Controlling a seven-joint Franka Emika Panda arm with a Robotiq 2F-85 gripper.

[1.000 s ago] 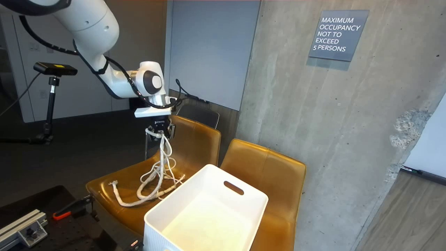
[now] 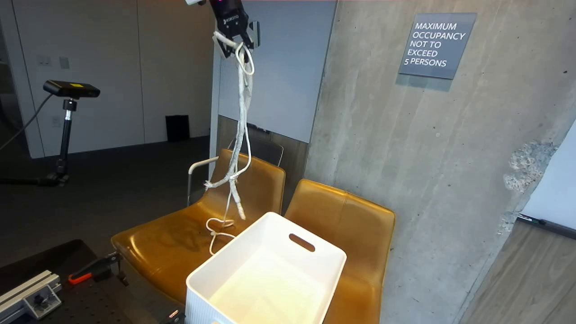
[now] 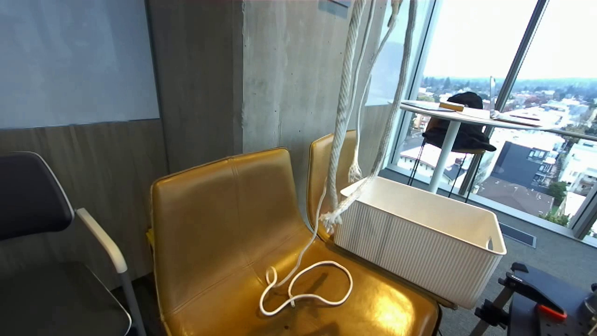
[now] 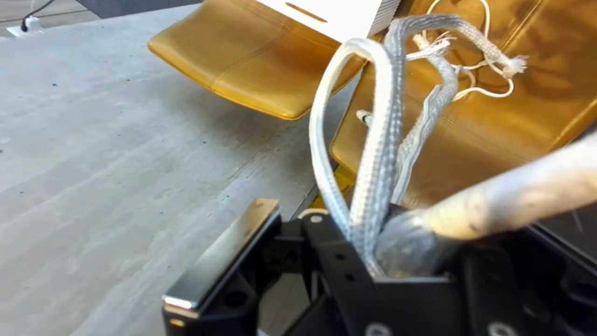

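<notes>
High above the chairs, my gripper (image 2: 237, 49) is shut on a bundle of white rope (image 2: 241, 102). Long strands hang down from it, and a thin cord's tail lies curled on the seat of the tan chair (image 2: 156, 248). In exterior view 2 the frayed rope (image 3: 340, 123) ends dangle close to the near wall of the white bin (image 3: 414, 241), while the cord (image 3: 330, 302) loops on the seat. From the wrist, the rope (image 4: 386, 140) rises in a loop out of the pinched fingers, and a thick blurred end juts right. Exterior view 1 shows the inside of the bin (image 2: 254, 291) empty.
A second tan chair (image 2: 345, 227) stands beside the first, against the concrete wall (image 2: 432, 162). A black table (image 2: 70, 302) with a clamp is at the lower left. A camera on a stand (image 2: 71, 89) rises at the left. Open air surrounds the hanging rope.
My gripper has risen far up and slightly right, carrying the rope. The rope, heaped on the chair seat before, now hangs stretched out, with only the thin cord resting on the seat.
</notes>
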